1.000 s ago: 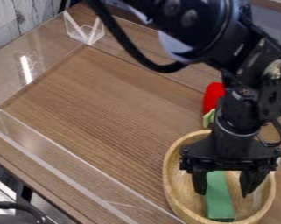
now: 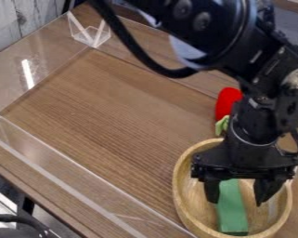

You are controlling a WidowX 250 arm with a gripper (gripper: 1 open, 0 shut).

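My black gripper (image 2: 243,186) hangs low over a wooden bowl (image 2: 188,204) at the lower right, its two fingers spread apart and reaching into it. A green rectangular block (image 2: 232,218) lies in the bowl, under and between the fingers. Whether the fingertips touch it is hard to tell.
A red object (image 2: 228,100) and a small green item (image 2: 223,124) sit behind the arm. The wooden table (image 2: 101,121) is clear across the middle and left, with clear plastic pieces along its edges.
The gripper and arm have shifted very slightly over the bowl; the bowl and green block look unmoved.
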